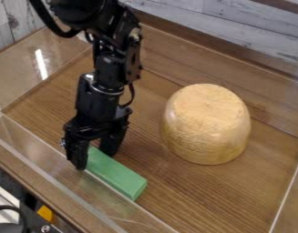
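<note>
My black gripper (93,151) is low over the wooden table at the left of centre, its fingers at the upper-left end of a green rectangular block (117,177) lying along the clear front edge. Whether the fingers grip the block or only rest around it I cannot tell.
A large pale yellow round object (206,124) sits right of the gripper. Clear low walls edge the wooden table (212,196) at left and right. The table's back and front right are free.
</note>
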